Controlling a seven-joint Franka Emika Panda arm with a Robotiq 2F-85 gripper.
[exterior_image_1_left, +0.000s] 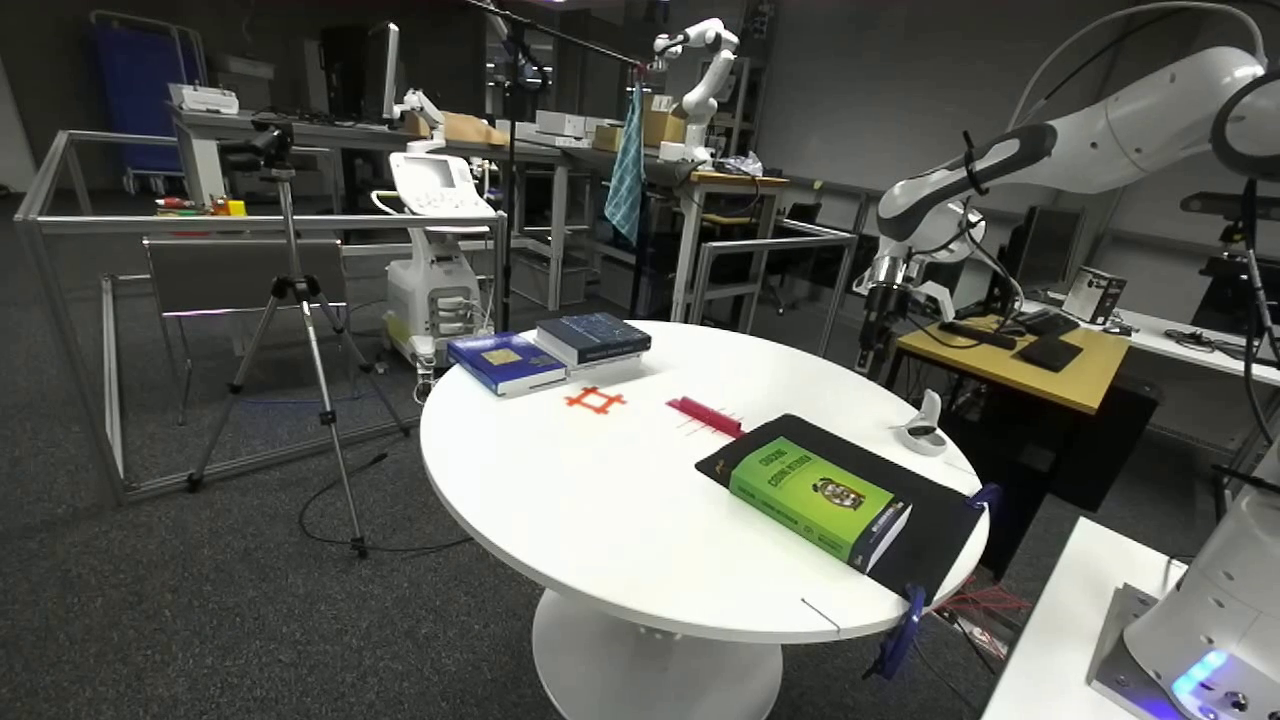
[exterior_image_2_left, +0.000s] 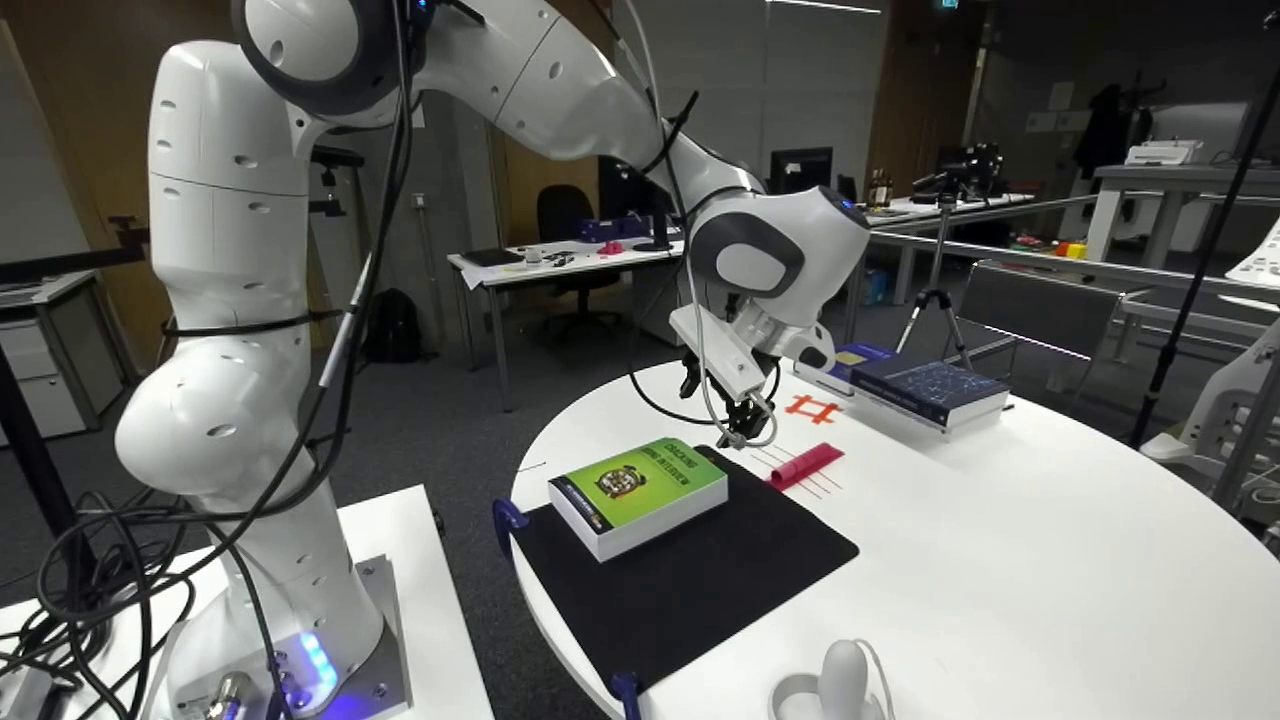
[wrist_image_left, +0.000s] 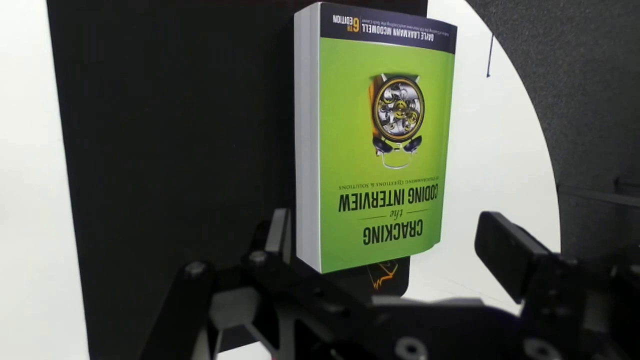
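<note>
A thick green book (exterior_image_1_left: 822, 494) lies flat, cover up, on a black mat (exterior_image_2_left: 672, 588) at one side of the round white table. From the wrist view, the green book (wrist_image_left: 384, 144) sits below and ahead of my gripper, whose fingers stand wide apart with nothing gripped between them. One finger (wrist_image_left: 277, 231) appears near the book's page-edge side, the other out past the spine over white table. In exterior view 2 my gripper (exterior_image_2_left: 746, 420) hangs above the table, clear of the book.
Two blue books, one (exterior_image_1_left: 506, 362) lighter and one (exterior_image_1_left: 594, 337) dark, lie across the table. A red folded strip (exterior_image_1_left: 708, 416) and orange tape marks (exterior_image_1_left: 595, 400) are nearby. Blue clamps (exterior_image_1_left: 900, 634) grip the mat's edge; a white controller (exterior_image_1_left: 924, 426) rests beside it.
</note>
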